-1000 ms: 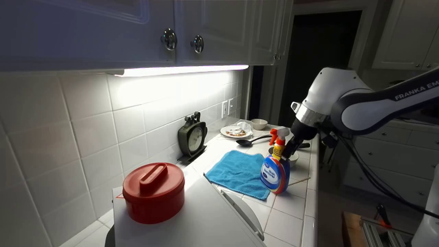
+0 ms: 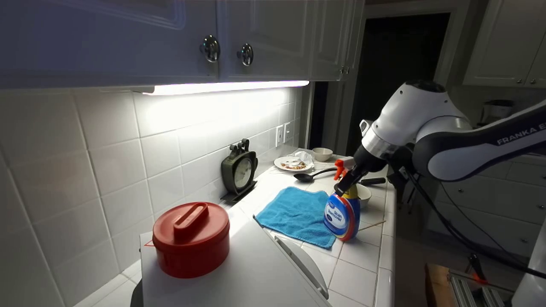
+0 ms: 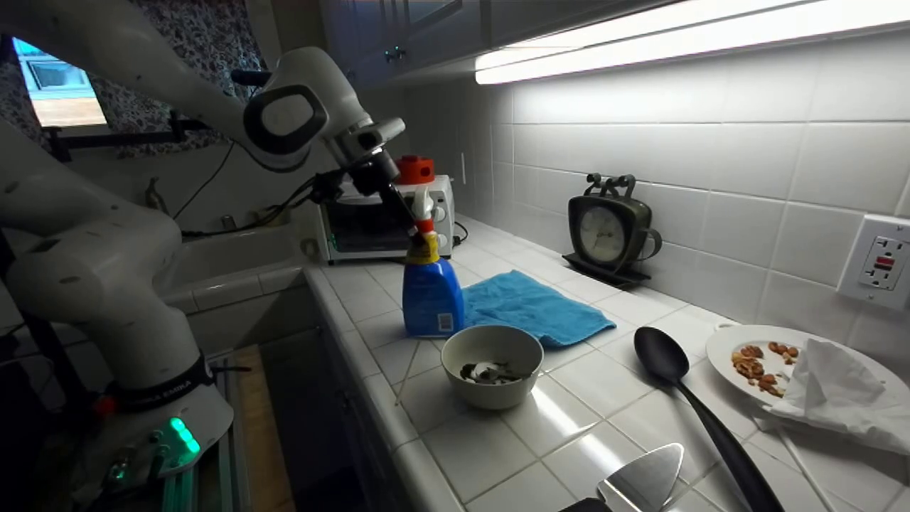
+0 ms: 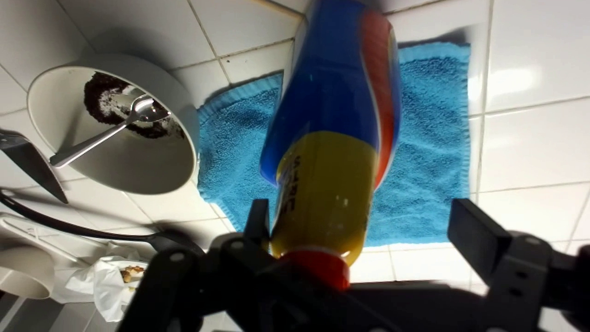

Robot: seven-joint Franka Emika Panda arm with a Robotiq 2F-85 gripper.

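Observation:
A blue spray bottle (image 3: 431,294) with a yellow neck (image 4: 326,188) and red-and-white trigger head stands upright on the tiled counter. My gripper is open and tilted down at the bottle's neck. In the wrist view the yellow neck lies between the two fingers, close to the left finger (image 4: 257,220); a wide gap separates it from the right finger (image 4: 467,235). Whether the left one touches it, I cannot tell. From the first exterior side, a dark finger (image 2: 345,185) crosses in front of the neck. The trigger head is mostly hidden in the wrist view.
Beside the bottle lies a blue cloth (image 2: 297,215). A bowl (image 3: 492,371) with a spoon and dark residue stands close by. Black ladle (image 3: 661,354), metal server (image 3: 644,478) and food plate (image 3: 725,345) lie farther along. A clock-like scale (image 3: 607,230) sits against the wall.
The gripper has moved left in exterior view 1, from the bottle's right side to across its neck. The bottle and cloth stay where they were.

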